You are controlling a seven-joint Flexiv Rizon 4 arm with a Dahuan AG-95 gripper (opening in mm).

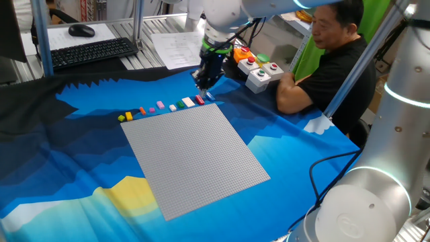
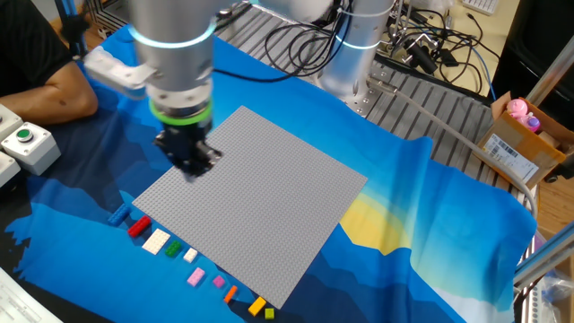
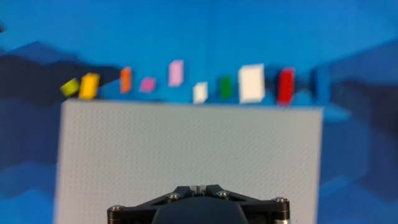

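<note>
A grey studded baseplate [image 1: 195, 158] lies flat on the blue patterned cloth. Along its far edge runs a row of small bricks: blue [image 2: 118, 214], red [image 2: 139, 226], large white [image 2: 156, 241], green [image 2: 173, 248], small white [image 2: 190, 256], lilac [image 2: 195, 277], pink [image 2: 219, 282], orange [image 2: 230, 294], yellow [image 2: 257, 306] and lime [image 2: 269, 314]. My gripper points down above the plate, its fingertips together and no brick visible between them. In exterior view 1 the gripper [image 1: 203, 93] appears near the red brick end of the row. The wrist view is blurred.
White button boxes [image 1: 258, 81] stand beyond the row's blue end, near a seated man's arm [image 1: 293, 94]. Keyboard [image 1: 94, 52] and papers [image 1: 176, 50] lie at the back. The baseplate's top is bare, with open cloth around it.
</note>
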